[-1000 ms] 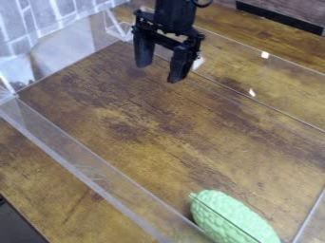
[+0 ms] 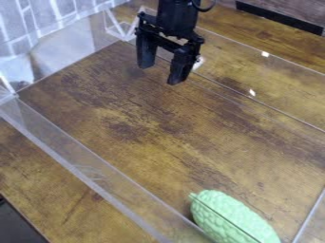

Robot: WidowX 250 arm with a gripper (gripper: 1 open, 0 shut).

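Observation:
My black gripper (image 2: 162, 57) hangs at the top centre of the view over the wooden surface, open, with nothing visible between its fingers. Down at the bottom right lies a green, bumpy, elongated object (image 2: 231, 216), well apart from the gripper. A small white item (image 2: 197, 63) shows just right of the gripper, partly behind it; I cannot tell what it is.
Clear plastic walls border the wooden work area (image 2: 140, 133), whose middle is empty. A pale patterned cloth (image 2: 45, 28) is at the upper left, outside the walls.
My gripper has shifted very slightly; the green object stays where it was.

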